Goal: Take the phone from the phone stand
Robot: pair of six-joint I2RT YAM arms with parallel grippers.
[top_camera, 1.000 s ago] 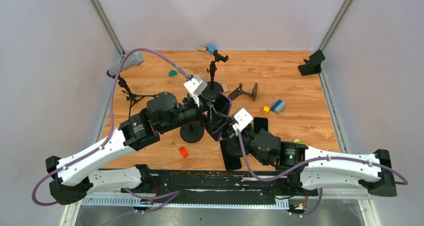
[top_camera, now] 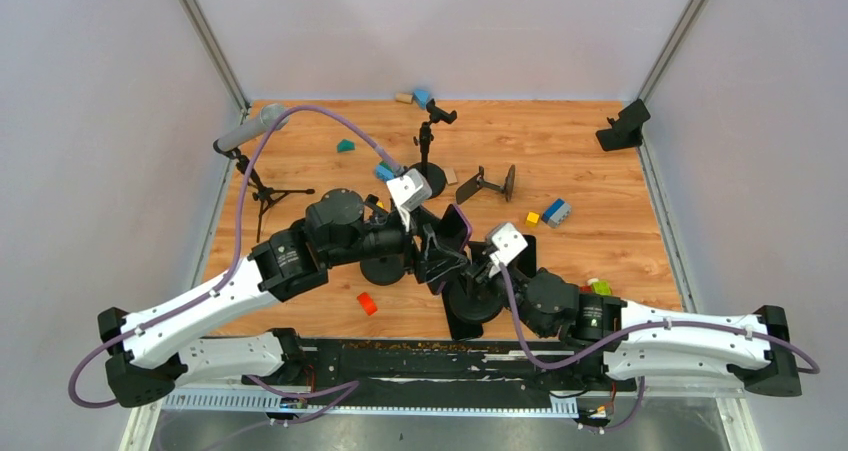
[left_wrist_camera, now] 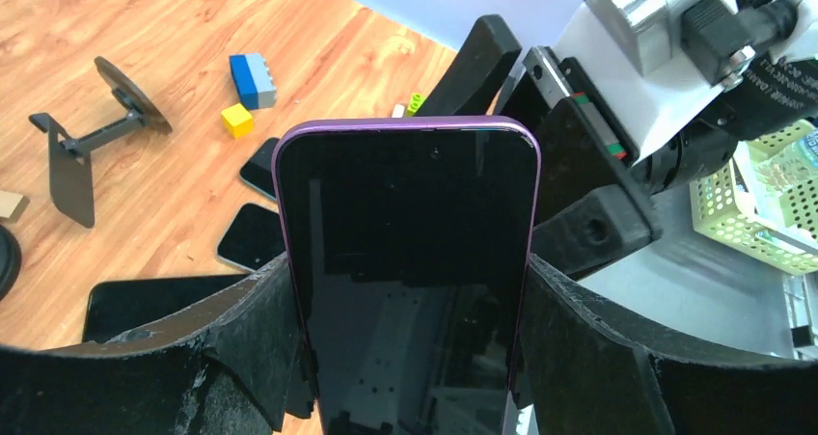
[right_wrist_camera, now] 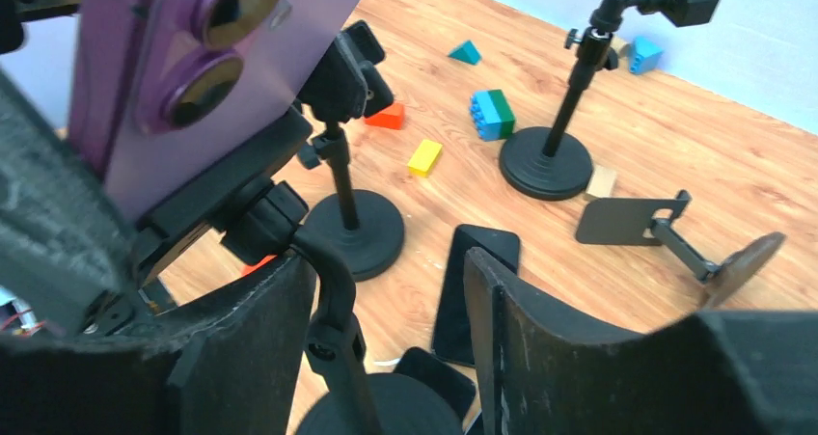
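The purple phone stands upright between the fingers of my left gripper, which grips its sides; its back and camera lenses fill the upper left of the right wrist view. The black phone stand rises from a round base under the phone, its holder close against the phone's lower back; contact is unclear. My right gripper is at the stand's stem, its fingers apart with the stem beside the left finger; whether it grips is unclear.
Several other stands stand behind, with dark phones lying on the table, coloured blocks and a microphone on a tripod at left. The walls border the table.
Both arms have shifted slightly toward the table front and right in the top view, and the phone has moved with my left gripper.
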